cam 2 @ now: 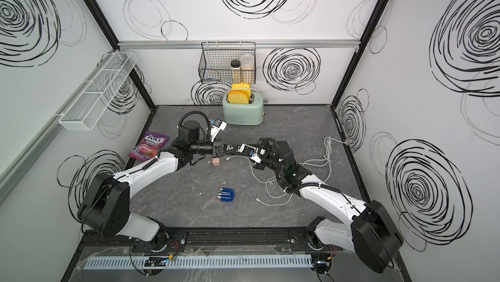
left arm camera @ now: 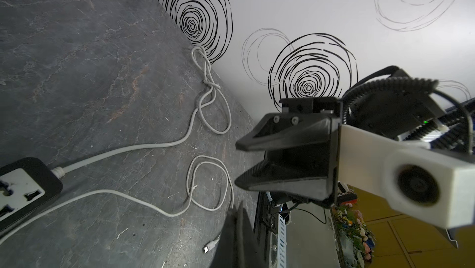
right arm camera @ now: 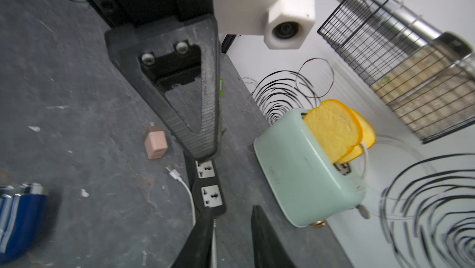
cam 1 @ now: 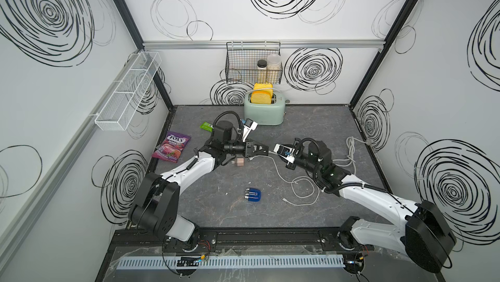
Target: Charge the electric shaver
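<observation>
The blue shaver [cam 1: 253, 194] lies on the table near the front middle. The pink charging adapter [right arm camera: 155, 142] is on the tabletop, with the plug end of the white charging cable [right arm camera: 174, 173] lying a little way from it. Beside that plug runs a black power strip [right arm camera: 211, 195] with white sockets, partly covered by my left gripper. The left gripper is shut, with nothing visible between its fingers. Facing it closely, my right gripper has its fingers apart and nothing between them. The cable's other end [left arm camera: 211, 244] also rests on the table.
A green toaster [cam 1: 264, 112] with yellow bread stands at the back wall. A purple candy bag [cam 1: 172, 146] lies at the left edge. A thick cord [cam 1: 351, 151] coils at the right. The front of the table is mostly clear.
</observation>
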